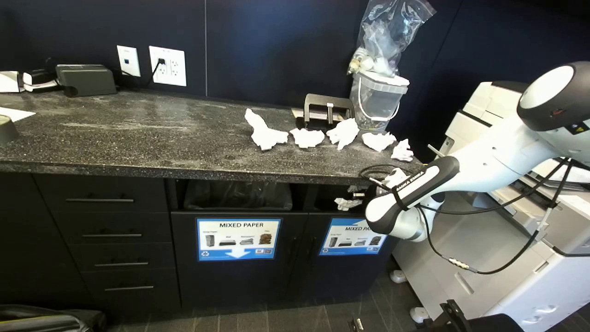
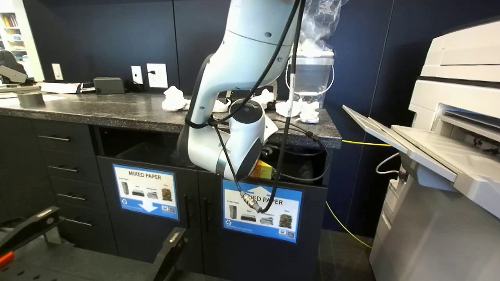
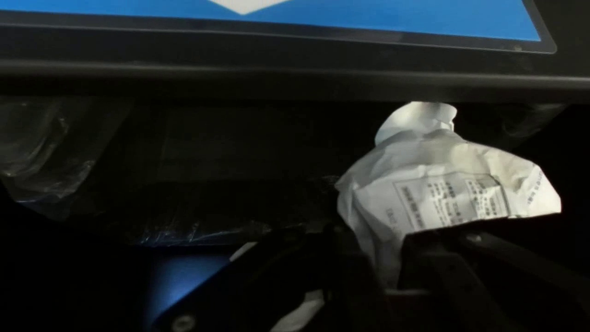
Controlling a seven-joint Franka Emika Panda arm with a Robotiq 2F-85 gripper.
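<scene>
A crumpled sheet of white printed paper (image 3: pixel 442 188) is pinched between the dark fingers of my gripper, which is shut on it. In exterior view 1 the paper (image 1: pixel 346 204) shows at the opening of the right-hand bin cabinet, just above its blue-and-white sign (image 1: pixel 352 237). Part of the gripper there (image 1: pixel 360 195) is hidden behind the arm's wrist. Exterior view 2 has the arm (image 2: pixel 243 126) blocking the held paper. Several other crumpled white papers lie in a row on the counter (image 1: pixel 166 133), among them a tall one (image 1: pixel 265 132) and a small one (image 1: pixel 402 150).
Below the counter edge, the left bin opening (image 1: pixel 238 194) holds a dark liner. A clear bucket (image 1: pixel 379 99) and a hole punch (image 1: pixel 328 108) stand behind the papers. The printer (image 1: pixel 498 221) is close on the right. The counter's left middle is clear.
</scene>
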